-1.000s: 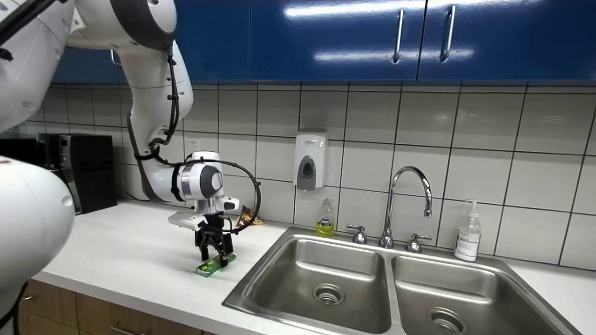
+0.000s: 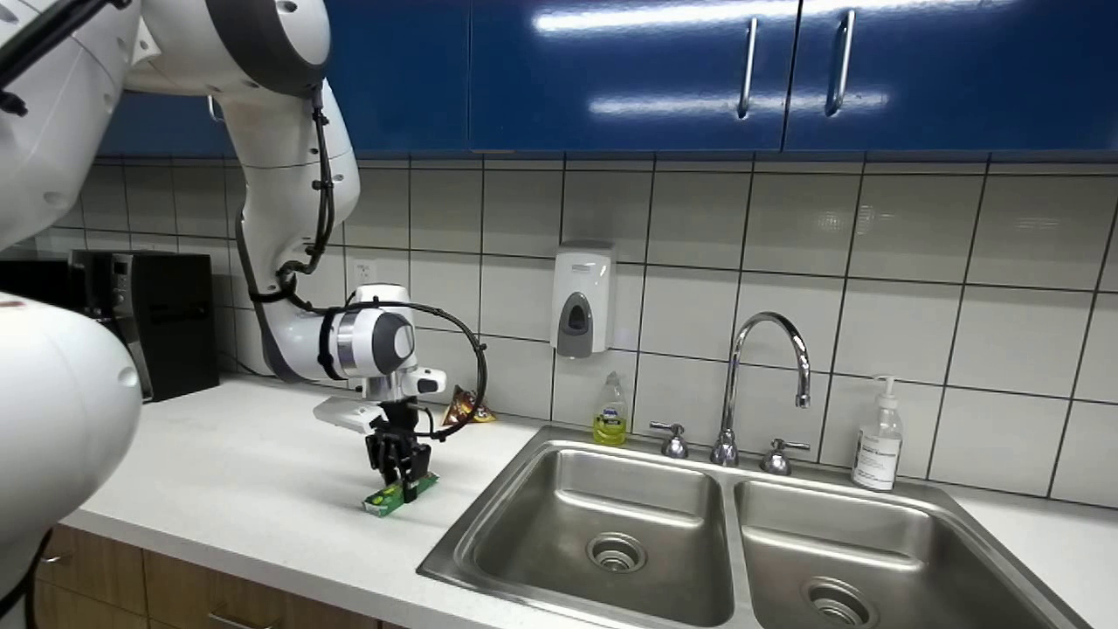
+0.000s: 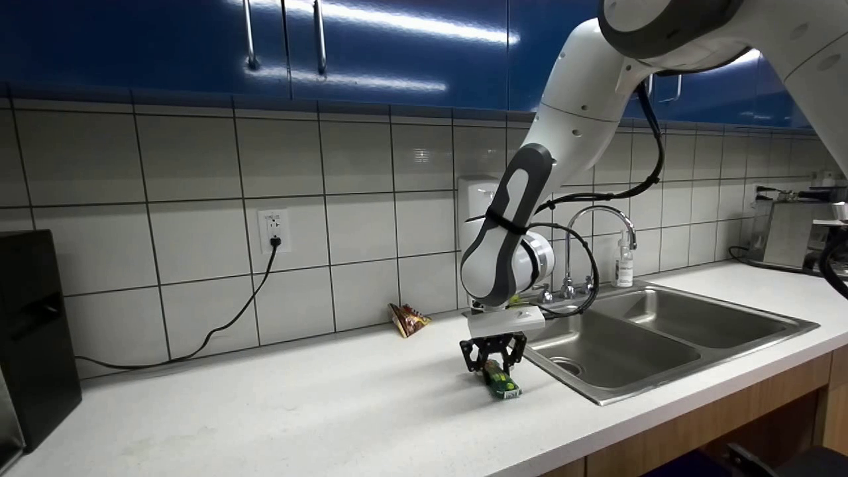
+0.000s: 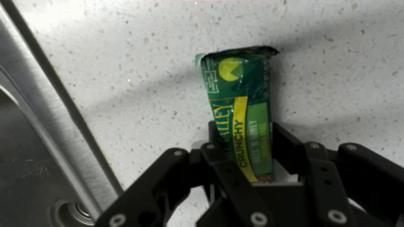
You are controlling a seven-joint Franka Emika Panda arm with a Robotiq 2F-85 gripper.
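Observation:
A green granola bar packet (image 4: 236, 90) with a yellow stripe lies on the pale speckled counter, left of the sink in exterior view 1. Both fingers (image 4: 289, 149) press against its long sides in the wrist view, so my gripper is shut on it. From the side, the gripper (image 2: 399, 491) points down at the bar (image 2: 385, 501), low over the countertop. In exterior view 2 the bar (image 3: 502, 383) sticks out in front of the gripper (image 3: 493, 367). Any gap between bar and counter is too small to tell.
The double steel sink (image 2: 493, 472) is close on the right. A brown snack packet (image 3: 409, 319) stands by the tiled wall. Dish soap (image 2: 609, 414), a faucet (image 2: 730, 409) and a pump bottle (image 2: 878, 445) line the sink's back. Free counter (image 3: 262, 405) stretches away from the sink.
My gripper's fingers have drawn together onto the bar from a wider stance. The bar and gripper have shifted very slightly left in exterior view 1.

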